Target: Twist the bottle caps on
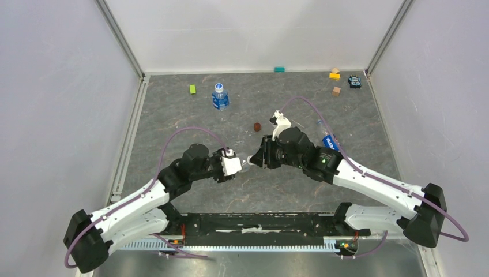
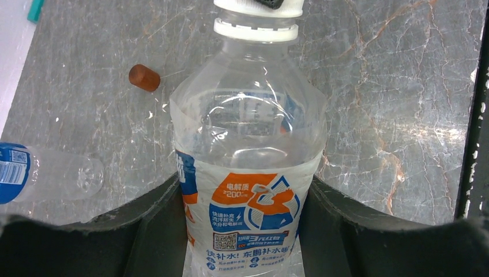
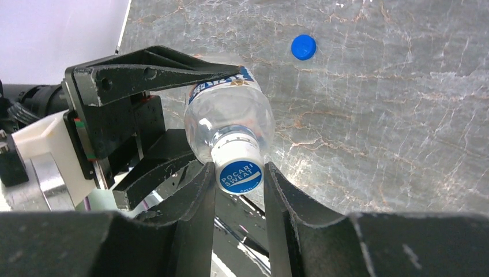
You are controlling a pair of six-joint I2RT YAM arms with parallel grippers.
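Observation:
A clear bottle [image 2: 248,127] with an orange and blue label is held sideways by my left gripper, shut on it. Its white cap [image 3: 239,176], marked Pocari Sweat in blue, is at the neck, between the fingertips of my right gripper. In the top view both grippers meet near the middle, the cap facing right. A blue cap [image 3: 303,47] lies on the floor. An upright blue-labelled bottle [image 1: 220,99] stands at the back, and another bottle [image 1: 328,140] lies on its side at right, partly behind the right arm.
A brown cylinder [image 1: 257,126] lies near the middle. Small blocks [image 1: 334,75] and a dark toy car [image 1: 354,81] are at the back right, a green block [image 1: 192,89] at the back left. Walls border the grey floor; its front part is clear.

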